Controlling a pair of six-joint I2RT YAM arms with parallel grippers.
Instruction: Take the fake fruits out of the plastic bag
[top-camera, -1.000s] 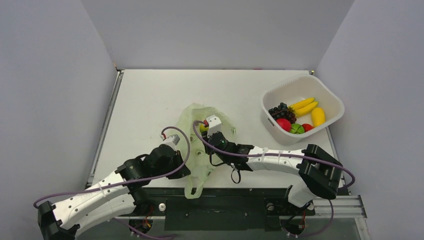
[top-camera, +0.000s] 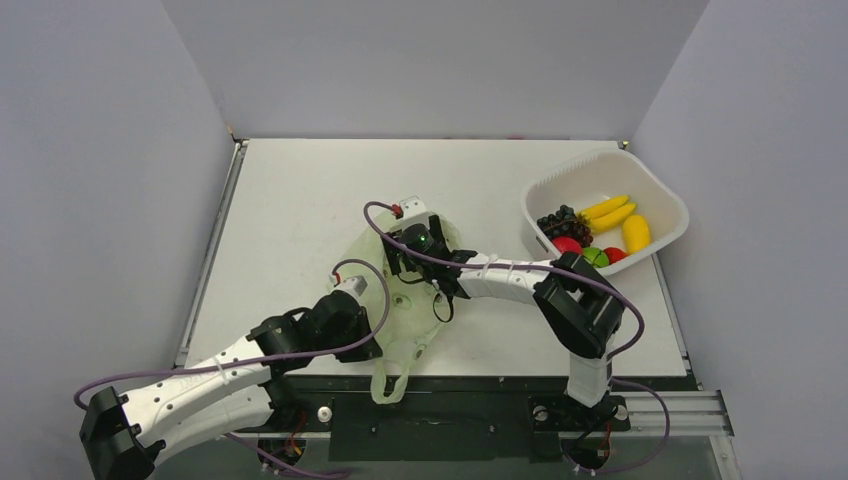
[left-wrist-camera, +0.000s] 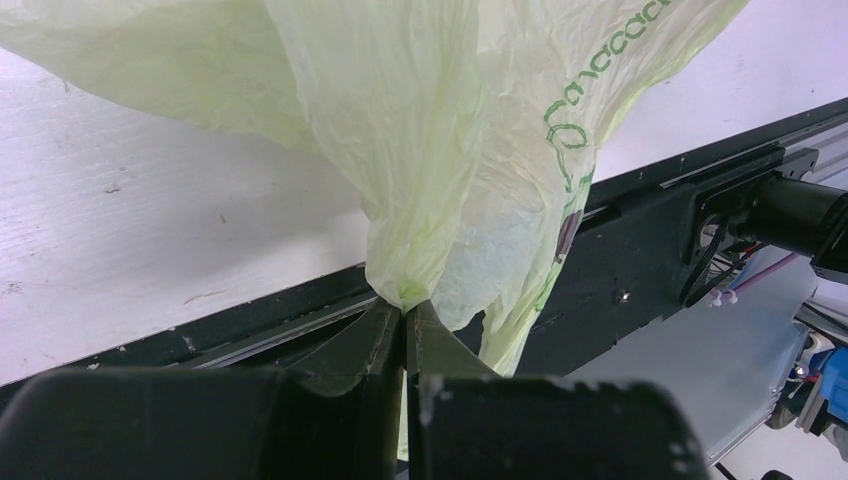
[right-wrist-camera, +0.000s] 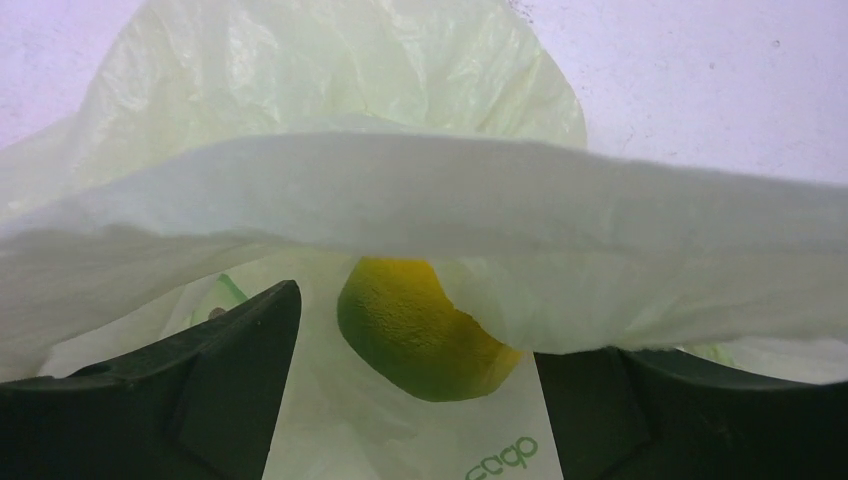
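Observation:
The pale green plastic bag lies crumpled at the table's front middle, a handle hanging over the edge. My left gripper is shut on a gathered fold of the bag at the front edge. My right gripper is inside the bag's opening, part open, its fingers either side of a yellow-green fruit, which shows under a fold of plastic. From the top, the right gripper's arm hides this fruit.
A white basket at the back right holds bananas, grapes and several other fruits. The table is otherwise clear at the back and left. The front rail runs below the bag.
My right gripper has moved toward the back of the table, over the upper part of the bag, covering the fruit. The left arm has shifted slightly right.

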